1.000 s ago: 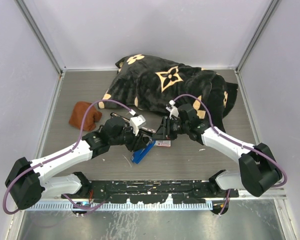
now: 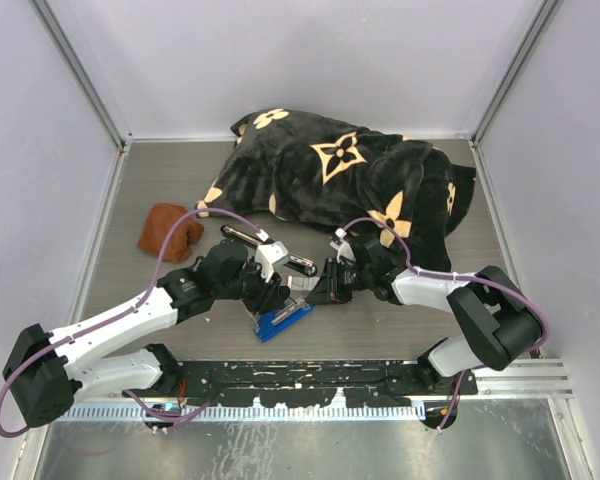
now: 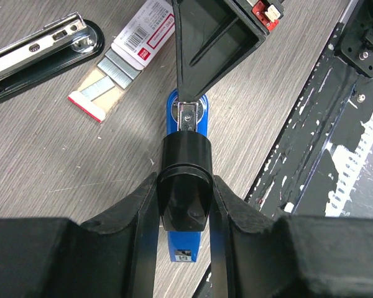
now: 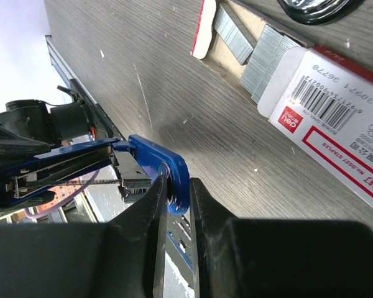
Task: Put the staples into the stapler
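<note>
The blue stapler [image 2: 283, 322] stands opened, its lower part angled across the table near the front middle. In the left wrist view its blue body [image 3: 185, 243] passes under a black rounded part [image 3: 186, 180], on which my left gripper is shut. A bare metal spring rod [image 4: 68, 182] shows along the opened stapler in the right wrist view. My right gripper has its narrow-set fingers around the blue end [image 4: 179, 180]; how firmly they meet it cannot be told. A staple box [image 3: 146, 31] lies open nearby, grey staple strips [image 3: 116, 69] showing at its mouth.
A black stapler [image 3: 43, 53] lies beyond the staple box. Behind it is a dark patterned blanket [image 2: 330, 170]. A brown cloth [image 2: 170, 230] rests at the left. Bare table lies right of centre; the black rail [image 2: 290, 382] bounds the front.
The blue stapler has turned flatter and shifted a little left, with my left gripper moving left and down. My right gripper has come lower and slightly toward the front. The staple box has stayed in place, with a different part of it now hidden.
</note>
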